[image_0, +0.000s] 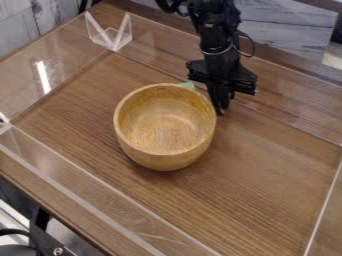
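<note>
My black gripper (219, 98) reaches down from the top centre, low over the table just beside the far right rim of a yellow oval bowl (163, 130). Its fingertips are dark and partly bunched together; whether anything is between them does not show clearly. A small green object (189, 86) lies at the bowl's far rim, left of the gripper, mostly hidden.
The wooden table (254, 180) is clear to the right, left and front. A clear plastic corner piece stands at the back left. A pale wall edge runs along the back right, and a dark cable curves at the lower left.
</note>
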